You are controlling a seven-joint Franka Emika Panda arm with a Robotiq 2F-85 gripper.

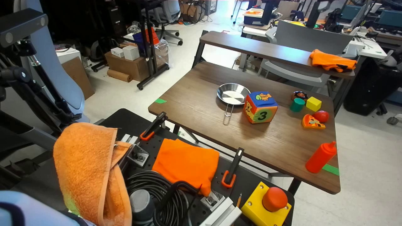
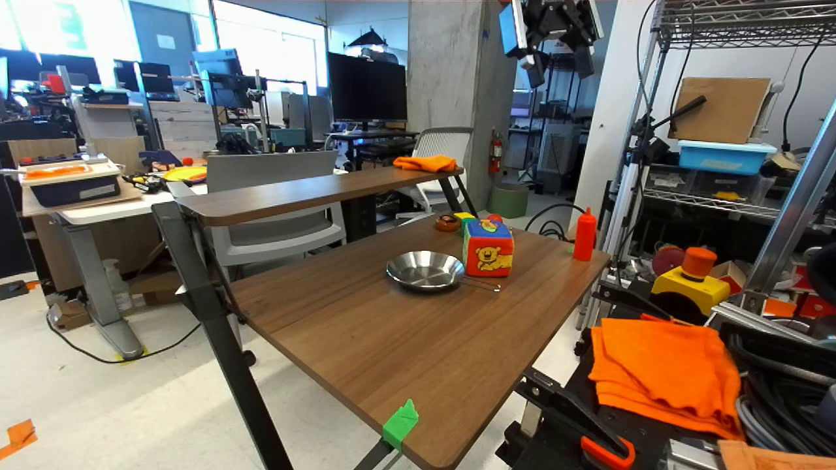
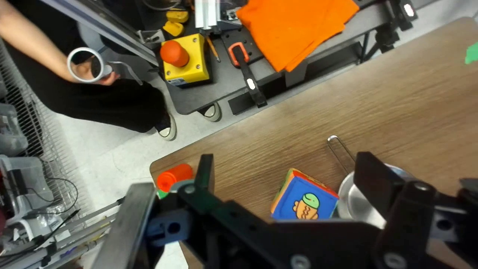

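My gripper is open, its two dark fingers wide apart with nothing held. In exterior view 2 the gripper hangs high above the table. A soft picture cube with blue, orange and green faces sits mid-table. Touching or close beside it is a shiny metal pan, its wire handle toward the near edge. A red squeeze bottle stands at the right front corner. Toward the right back are a green six-sided block, a yellow block, a red ball, a pizza slice and a small brown item.
A raised shelf runs along the table's back, with an orange cloth on it. Clamps and a yellow box with a red button are on the black cart. The table's left end is clear. A person holding a white ringed hand controller stands nearby.
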